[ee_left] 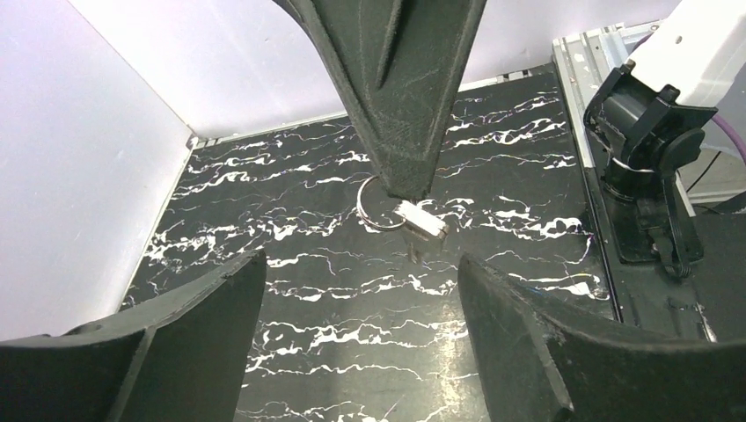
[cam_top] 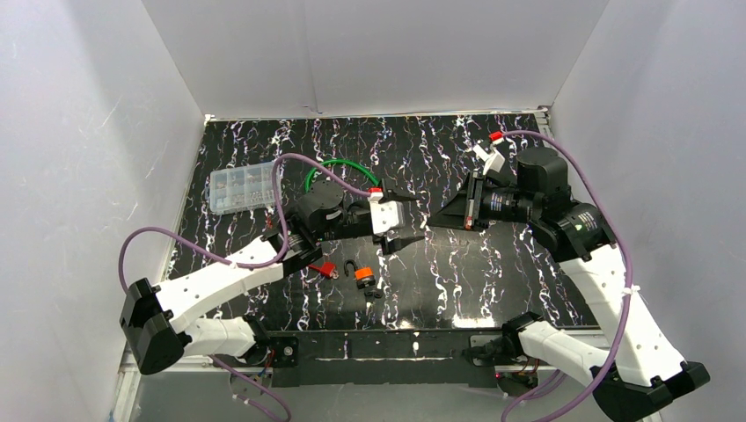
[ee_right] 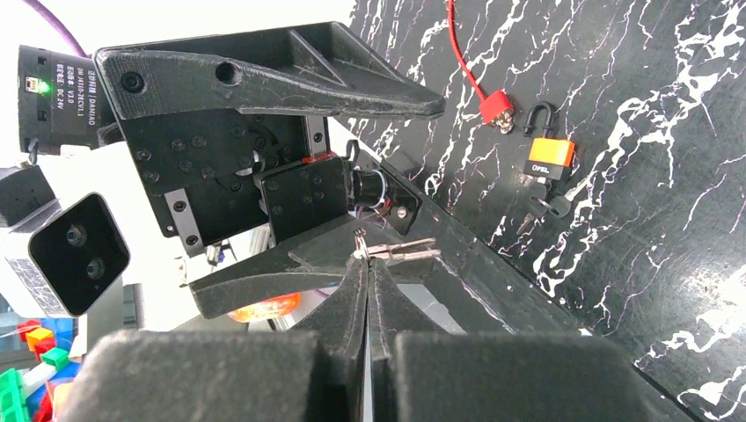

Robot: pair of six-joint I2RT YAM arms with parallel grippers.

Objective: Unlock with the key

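A small silver key (ee_left: 422,220) with a wire ring (ee_left: 362,204) sticks out from the tips of my right gripper (cam_top: 431,221), which is shut on it. From the left, my left gripper (cam_top: 420,218) faces it with its fingers wide apart. In the left wrist view the key lies in line with the gap between the left fingers, touching neither as far as I can tell. The right wrist view shows the key (ee_right: 403,251) close to one left finger. An orange and black lock (ee_right: 551,160) lies on the table, its curved black shackle (ee_right: 543,114) at one end.
Next to the orange lock is a red lock (ee_right: 497,107) on a red cable. A green cable loop (cam_top: 356,164) and a clear compartment box (cam_top: 240,187) lie farther back. The table's right side is bare under the right arm.
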